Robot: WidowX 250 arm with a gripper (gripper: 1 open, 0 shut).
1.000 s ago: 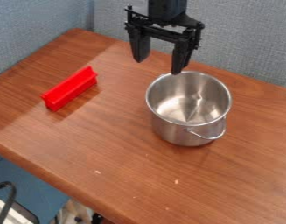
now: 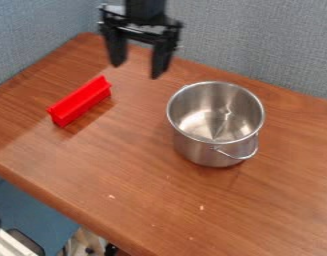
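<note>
A red elongated block (image 2: 80,100) lies on the wooden table at the left. A steel pot (image 2: 215,124) with a wire handle stands on the right half, its inside empty as far as shows. My black gripper (image 2: 138,52) hangs at the top, slightly blurred, its two fingers wide apart with nothing between them. It is above and behind the space between block and pot, apart from both.
The wooden table (image 2: 119,190) is otherwise clear in front and at the right. Grey padded walls stand behind and at the left. Below the table's left edge are a blue floor and some cables or equipment at the lower left.
My gripper has moved left, from above the pot toward the block's side, staying open. The block and pot have not visibly moved.
</note>
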